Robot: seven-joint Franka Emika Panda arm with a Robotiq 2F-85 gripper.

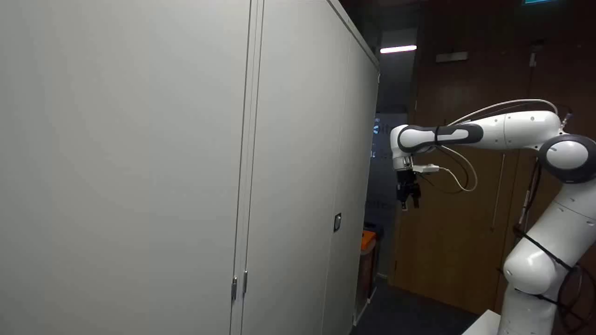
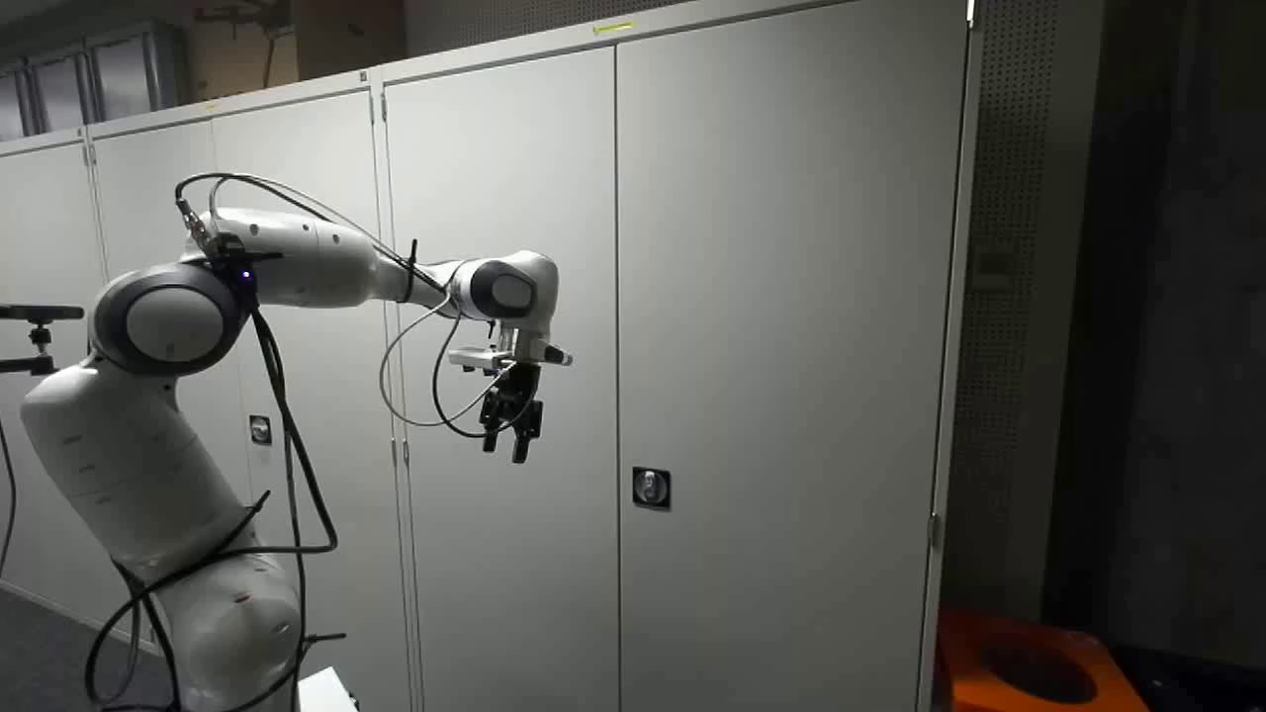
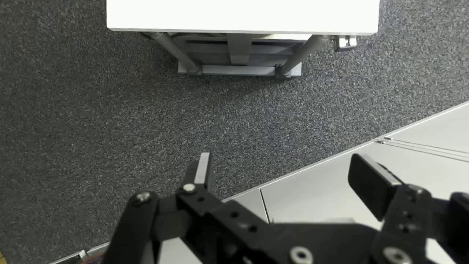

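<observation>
My black gripper points down with its two fingers wide apart and only air between them. In the second exterior view the gripper [image 2: 505, 451] hangs in front of a tall grey cabinet [image 2: 783, 273], to the left of and a little above the round handle [image 2: 652, 488] on its door. From the first exterior view, the gripper [image 1: 410, 205] stands clear of the cabinet [image 1: 301, 139] by a gap, and the handle [image 1: 337, 221] sits lower on the door. The cabinet doors look shut.
The white table [image 3: 242, 15] bearing the arm lies at the top of the wrist view. Grey carpet [image 3: 132, 118] below is bare. An orange-topped bin [image 2: 1009, 665] stands past the cabinet's right end. Loose cables [image 2: 415, 415] loop from the arm near the wrist.
</observation>
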